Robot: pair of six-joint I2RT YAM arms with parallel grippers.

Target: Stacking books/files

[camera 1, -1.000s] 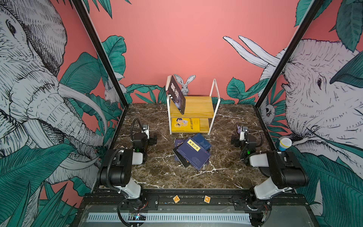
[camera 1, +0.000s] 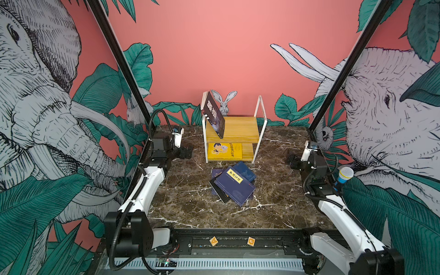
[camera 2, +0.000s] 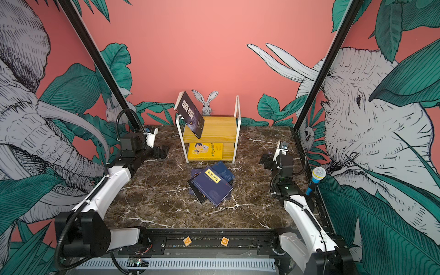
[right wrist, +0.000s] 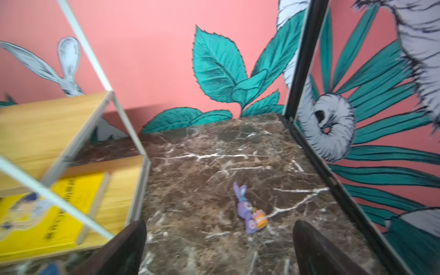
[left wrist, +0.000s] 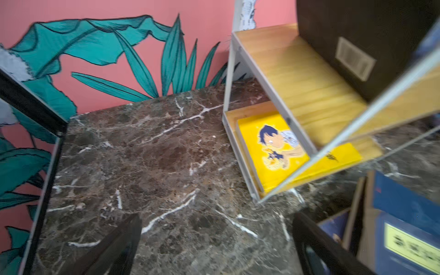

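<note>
A pile of dark blue and black books (camera 1: 233, 188) lies on the marble table in front of a two-tier shelf (camera 1: 243, 126). A yellow book (camera 1: 224, 151) lies flat on the lower tier; a dark book (camera 1: 213, 114) leans upright at the upper tier's left end. My left gripper (camera 1: 185, 152) is open and empty, left of the shelf, with the books at right in the left wrist view. My right gripper (camera 1: 293, 160) is open and empty, right of the shelf and books.
A small purple rabbit toy (right wrist: 247, 213) lies on the table right of the shelf. A blue microphone (camera 2: 316, 178) stands at the right edge. Table (left wrist: 160, 174) on both sides of the shelf is largely clear.
Both arms have extended from their folded poses, raising the grippers and moving them toward the back. The books and shelf are unchanged.
</note>
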